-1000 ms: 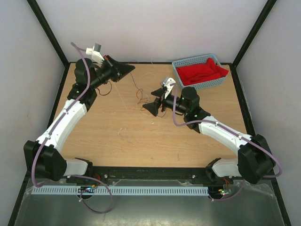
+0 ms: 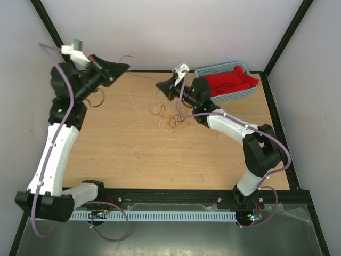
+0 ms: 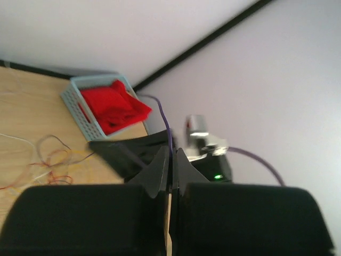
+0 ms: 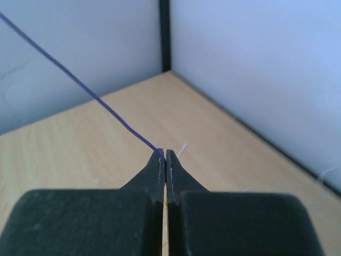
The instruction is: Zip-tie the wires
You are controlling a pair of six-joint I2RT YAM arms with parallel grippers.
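Note:
My left gripper [image 2: 121, 69] is raised at the upper left, its fingers shut on a thin purple wire that runs up from between its fingertips in the left wrist view. My right gripper [image 2: 161, 85], near the middle, is shut on a purple wire [image 4: 90, 90] too, which stretches up and away in the right wrist view. A loose tangle of red, yellow, white and dark wires [image 2: 173, 117] lies on the wooden table [image 2: 138, 160] below the right gripper. A thin pale strip [image 2: 136, 106] lies to its left; whether it is a zip tie I cannot tell.
A light blue basket [image 2: 224, 97] with a red cloth [image 2: 229, 80] stands at the back right. Walls border the table at the back and sides. The front half of the table is mostly bare.
The left gripper has moved left and away from the middle. The right gripper has moved toward the back and is now shut on the wire, which is stretched between the two.

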